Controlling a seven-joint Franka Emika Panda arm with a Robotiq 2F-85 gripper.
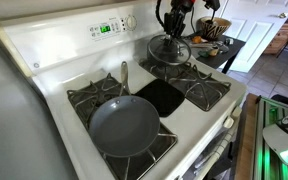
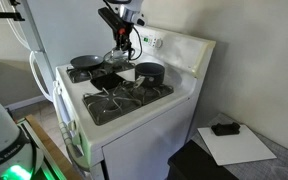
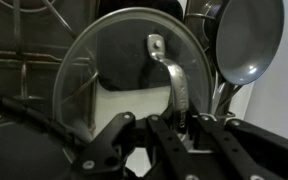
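Observation:
A clear glass lid (image 3: pixel 114 75) with a thin silver-grey metal rim and a curved metal handle (image 3: pixel 174 75) fills the middle of the wrist view. My gripper is shut on that handle, though the black fingers partly hide the grip. In exterior view 1 the lid (image 1: pixel 169 50) hangs tilted above the back of the stove, just under the gripper (image 1: pixel 174 33). Exterior view 2 shows the lid (image 2: pixel 117 58) raised in the air, left of a dark pot (image 2: pixel 150 73).
A grey frying pan (image 1: pixel 125 125) sits on the left burners. Between the burner sets lies a black flat panel (image 1: pixel 164 97), clear on top. The right grate (image 1: pixel 206 92) has free room at its front. The control panel (image 1: pixel 79 40) rises along the back.

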